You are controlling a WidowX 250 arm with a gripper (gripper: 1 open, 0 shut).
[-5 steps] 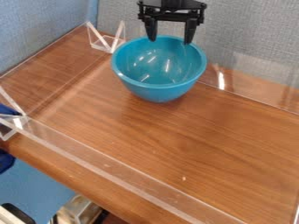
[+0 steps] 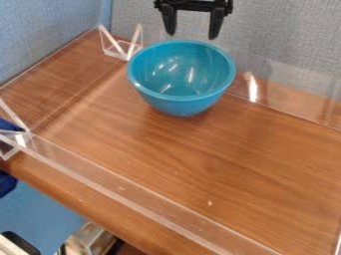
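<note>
A teal bowl (image 2: 181, 90) rests upright on the wooden table (image 2: 200, 179) toward the back. Above its rear half, at the top edge of the view, is my black gripper (image 2: 192, 28), its two fingers apart and pointing down with nothing visible between them.
Clear low walls edge the table, with clear brackets (image 2: 122, 44) at the back left and at the left edge. A blue object (image 2: 7, 127) is partly visible at the far left. The middle and right of the table are clear.
My gripper has risen away from the bowl, so less of it shows at the top of the view. The bowl looks unmoved.
</note>
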